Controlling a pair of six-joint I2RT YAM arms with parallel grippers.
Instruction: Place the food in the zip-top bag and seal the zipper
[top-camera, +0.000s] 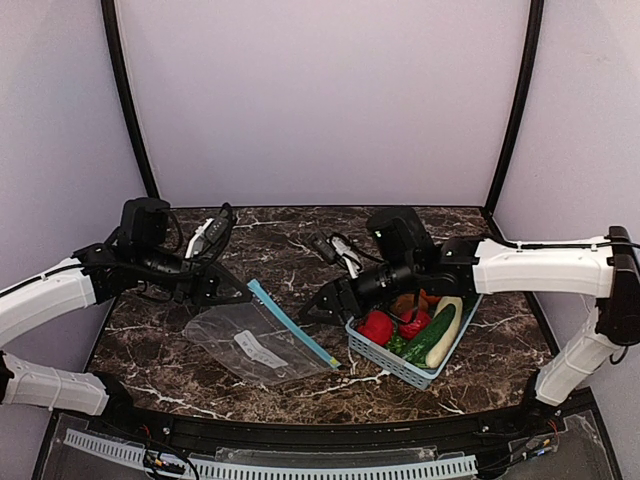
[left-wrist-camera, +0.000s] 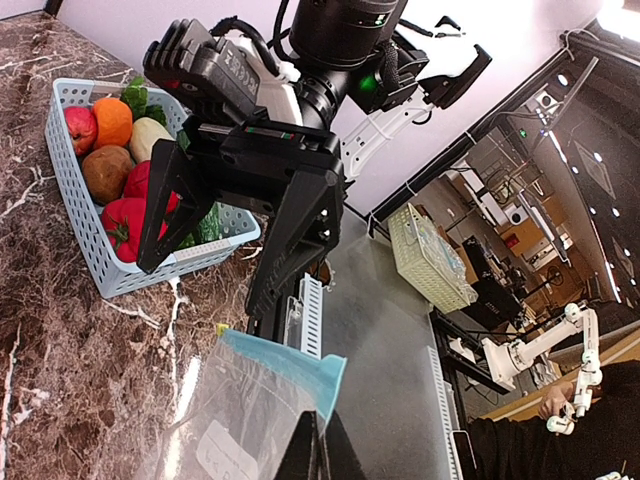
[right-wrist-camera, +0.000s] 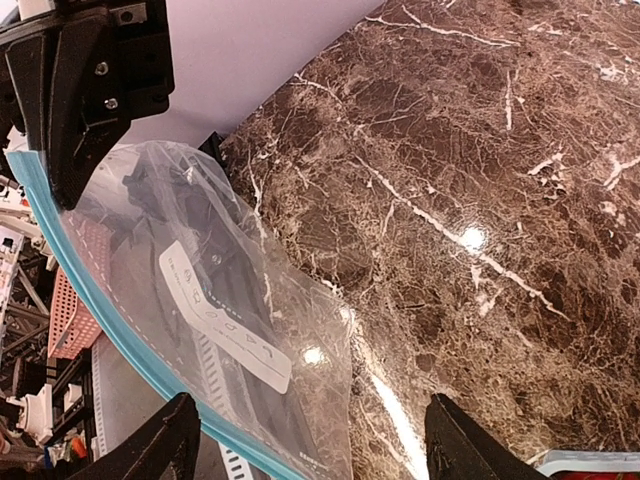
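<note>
A clear zip top bag (top-camera: 262, 345) with a blue zipper strip (top-camera: 290, 322) hangs slanted above the table, its white label showing. At the strip's upper left end, my left gripper (top-camera: 243, 292) is shut on the bag's corner; in the left wrist view the film runs to its fingertips (left-wrist-camera: 308, 440). My right gripper is open just right of the strip, nothing between its fingers, and apart from the bag in the top view. The food sits in a light blue basket (top-camera: 385, 365): a red pepper (left-wrist-camera: 124, 225), an orange (left-wrist-camera: 112, 122), a potato (left-wrist-camera: 107, 172), a cucumber (top-camera: 431, 335) and more.
Right of the bag stands the basket, with my right arm (top-camera: 520, 268) reaching over its back part. The dark marble table (top-camera: 270, 232) is bare behind the bag and between the arms. A white slotted rail (top-camera: 330, 472) runs along the front edge.
</note>
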